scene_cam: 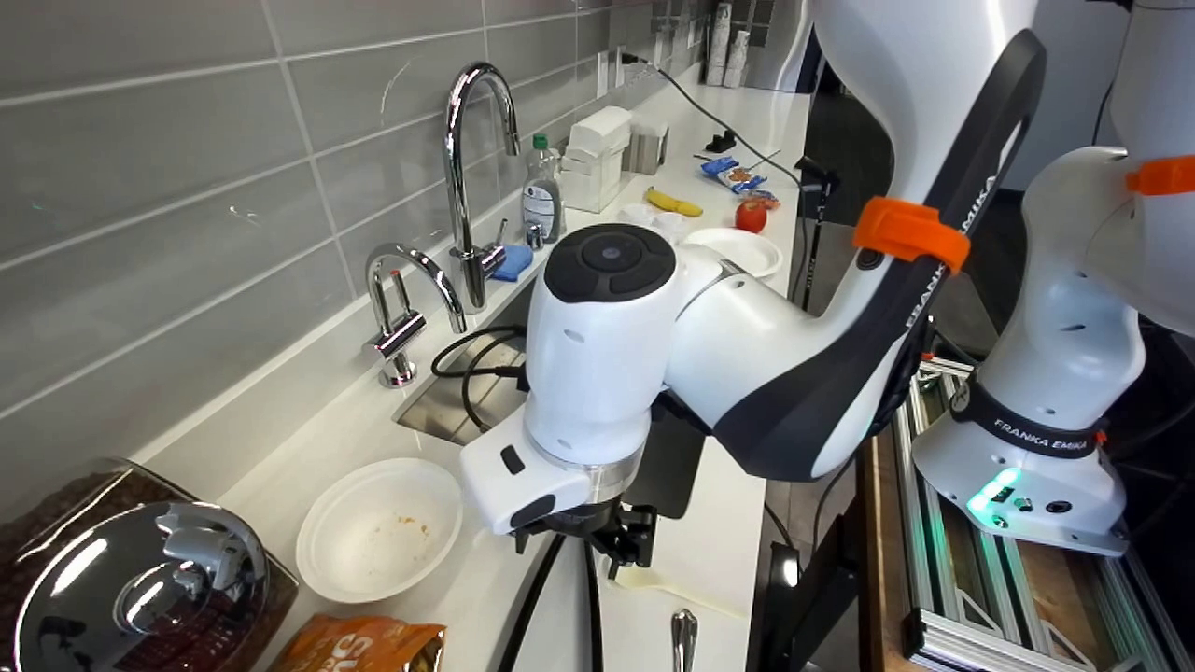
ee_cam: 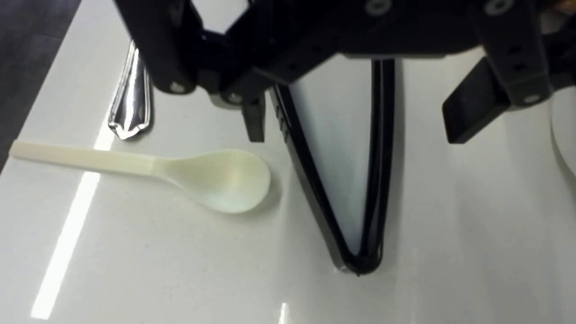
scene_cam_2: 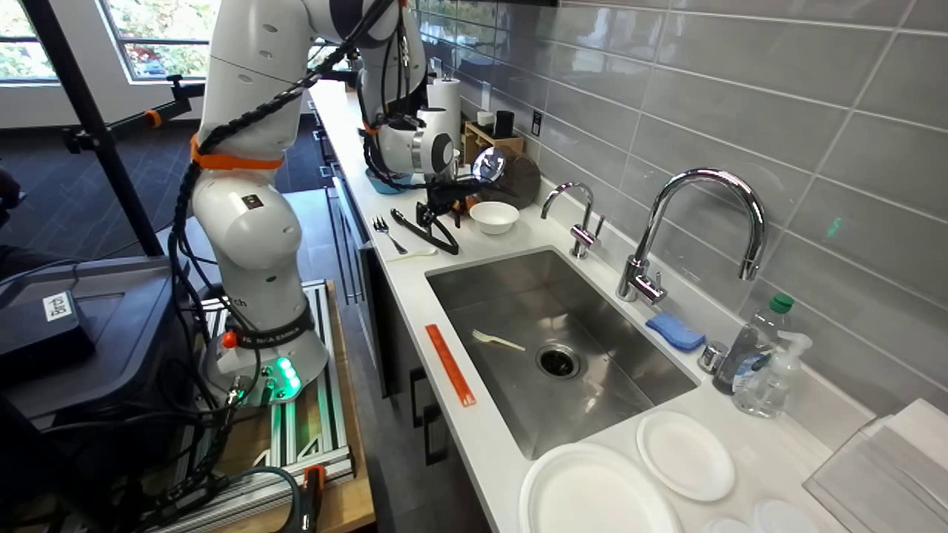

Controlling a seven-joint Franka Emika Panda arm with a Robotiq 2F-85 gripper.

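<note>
My gripper is open, its two black fingers set wide apart. Below it, black-edged tongs (ee_cam: 379, 178) lie on the white counter, their V-shaped closed end pointing down the wrist view. The tongs run through the gap between the fingers, and nothing is gripped. A cream spoon (ee_cam: 227, 181) lies flat on the left with its bowl close to the tongs. Behind it shows the silver handle of a fork (ee_cam: 131, 100). In exterior view 2, the gripper (scene_cam_2: 428, 213) is low over the tongs (scene_cam_2: 440, 238).
A white bowl (scene_cam: 336, 549) with crumbs stands beside the gripper, near an orange bag (scene_cam: 364, 646) and a clear container (scene_cam: 134, 594) with a shiny metal lid. The steel sink (scene_cam_2: 480, 293) holds a pale fork (scene_cam_2: 498, 340). A red strip (scene_cam_2: 450, 366) lies along the counter's front edge.
</note>
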